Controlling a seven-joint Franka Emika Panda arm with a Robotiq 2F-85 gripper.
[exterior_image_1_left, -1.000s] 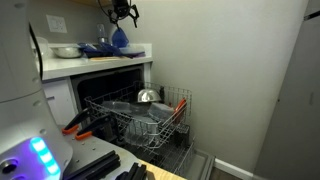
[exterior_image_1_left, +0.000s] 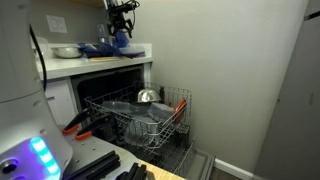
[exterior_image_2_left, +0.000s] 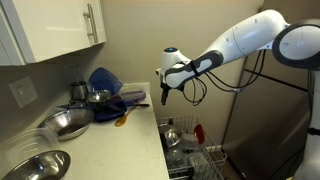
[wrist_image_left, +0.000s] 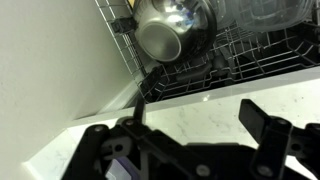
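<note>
In the wrist view my gripper stands open, its two dark fingers wide apart, with nothing between them. It hangs above the pale counter edge (wrist_image_left: 225, 105), beside the dish rack. A shiny metal bowl (wrist_image_left: 160, 38) sits in the rack ahead of it, and clear plastic containers (wrist_image_left: 272, 10) lie to its right. In exterior view 2 the gripper (exterior_image_2_left: 164, 96) is small and dark near the counter's far end; the metal bowl (exterior_image_2_left: 172, 136) is below it. Exterior view 1 shows the gripper (exterior_image_1_left: 122, 28) high above the counter, and the bowl (exterior_image_1_left: 148, 96) in the pulled-out rack (exterior_image_1_left: 165, 130).
On the counter (exterior_image_2_left: 120, 155) stand metal bowls (exterior_image_2_left: 68, 122), a clear container (exterior_image_2_left: 28, 147), a blue item (exterior_image_2_left: 103, 79) and a wooden spoon (exterior_image_2_left: 124, 118). Red-handled utensils (exterior_image_1_left: 180, 106) stand in the rack's right side. A wall is close at the wrist view's left.
My gripper has come down a little above the counter and shifted slightly. The rack and the dishes have not moved.
</note>
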